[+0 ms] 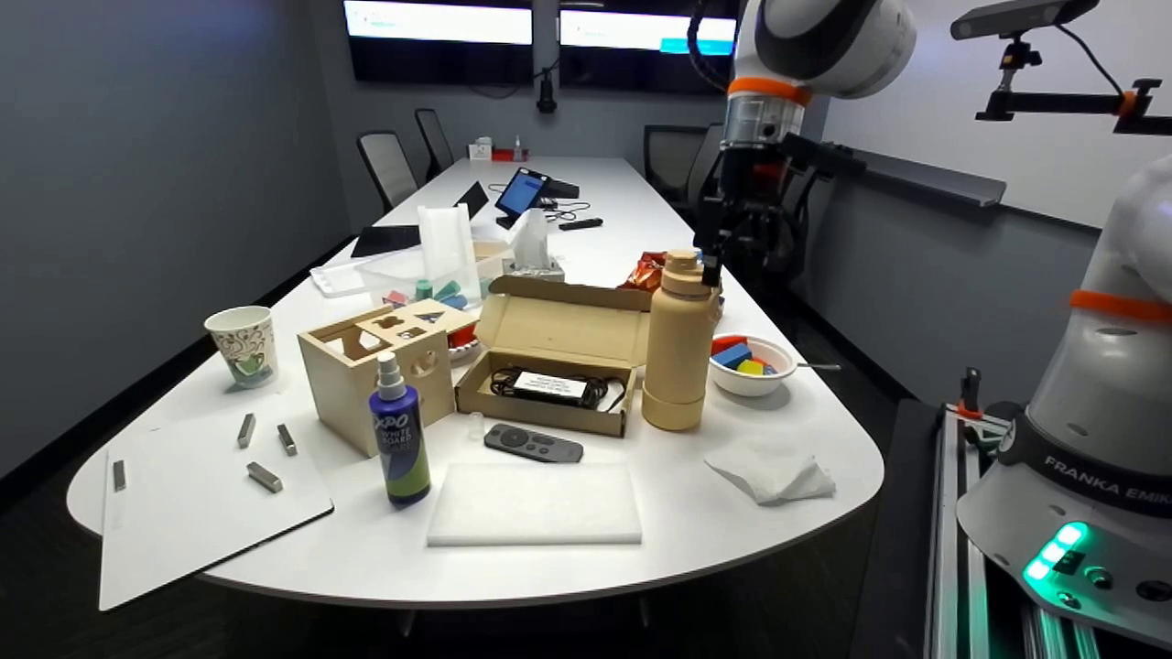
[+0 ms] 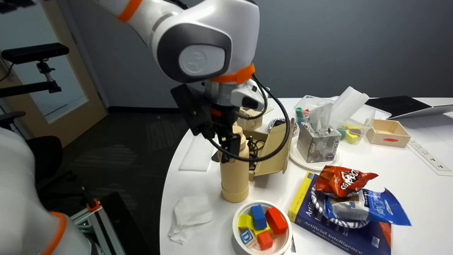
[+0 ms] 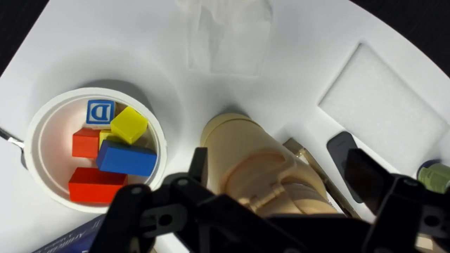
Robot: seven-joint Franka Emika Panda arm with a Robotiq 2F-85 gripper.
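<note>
A tall tan bottle [image 1: 678,346] stands upright on the white table, its looped cap at the top. My gripper is open beside the upper part of this bottle; in the wrist view, one finger [image 3: 198,164] shows to its left and the other finger [image 3: 365,177] to its right. Clear space shows on the right side; whether the left finger touches cannot be told. From the second exterior view, the gripper hides part of the bottle [image 2: 234,182] near its cap.
Close to the bottle are a white bowl [image 2: 238,231] of coloured blocks and an open cardboard box [image 1: 566,318] with a black adapter. A crumpled tissue [image 2: 193,212] lies near the edge. A book carries snack bags [image 2: 344,180] in a striped bowl. Spray bottle [image 1: 398,439] and wooden box [image 1: 374,379] stand farther left.
</note>
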